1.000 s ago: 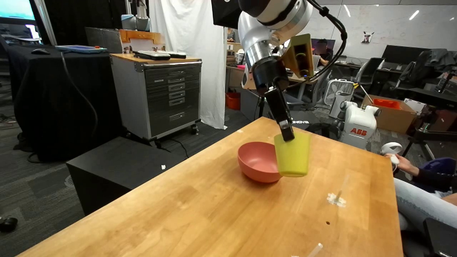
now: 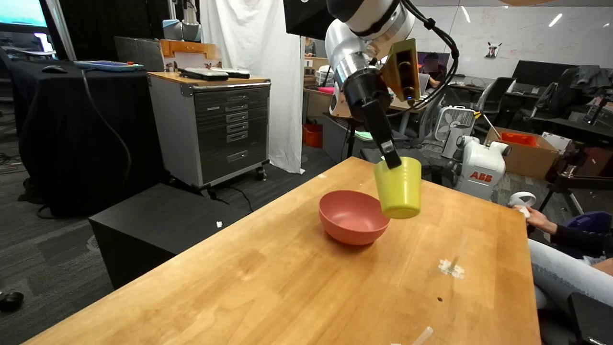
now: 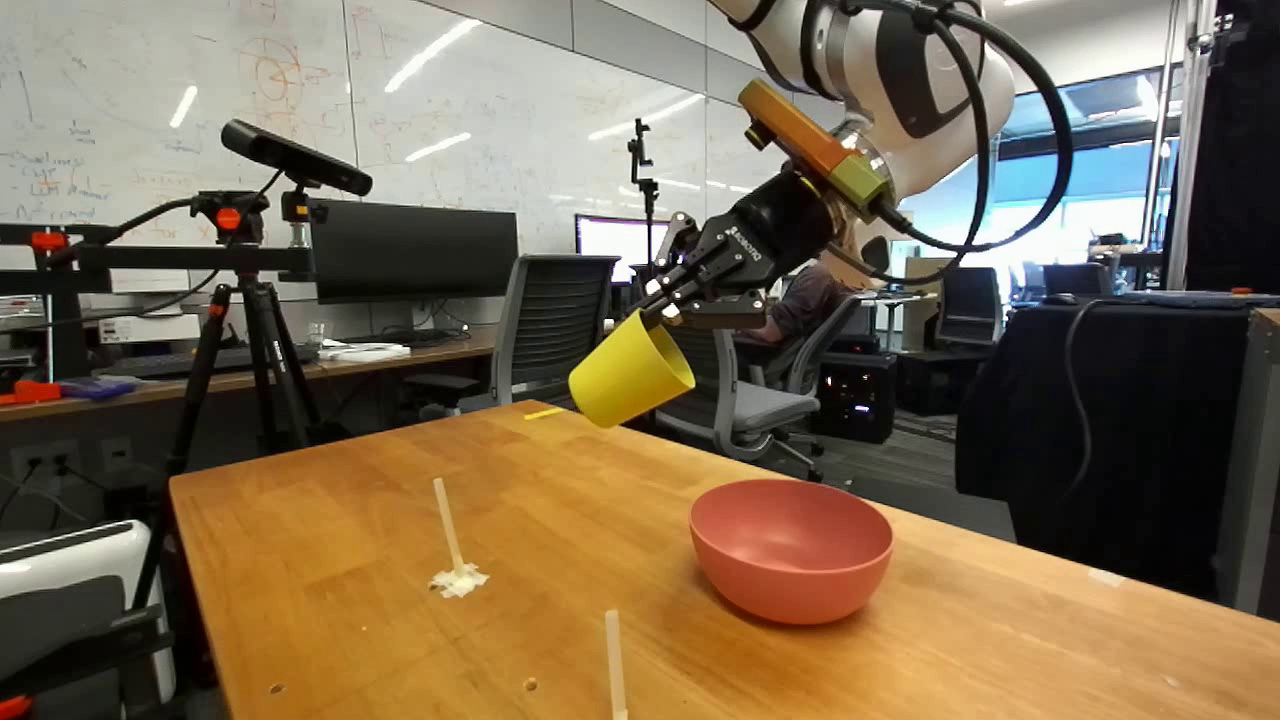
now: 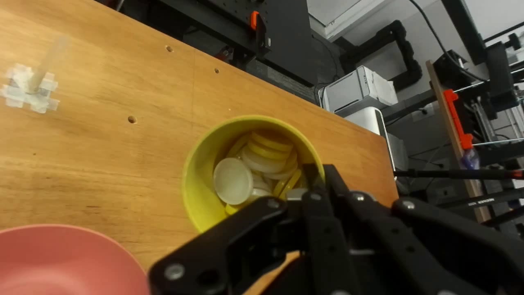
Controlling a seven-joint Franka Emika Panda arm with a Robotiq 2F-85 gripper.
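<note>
A yellow cup (image 3: 630, 370) hangs in the air above the table, tilted, with my gripper (image 3: 657, 306) shut on its rim. Inside it, the wrist view shows several white and yellow round pieces (image 4: 233, 181). The red bowl (image 2: 351, 216) stands upright on the wooden table, apart from the cup; no contents show in it in the exterior views. In the wrist view the bowl (image 4: 64, 265) is at the lower left, partly cut off by the frame. One wall of the cup lies between my black fingers.
A thin clear stick (image 3: 447, 526) taped to the table stands up, and another stick (image 3: 615, 660) is at the near side. The rest of the wooden tabletop (image 2: 276, 276) is bare. A person sits beyond the table's right edge in exterior view 1.
My gripper and the cup have risen and shifted slightly right in exterior view 1. The cup leans more than before. The bowl has stayed where it was.
</note>
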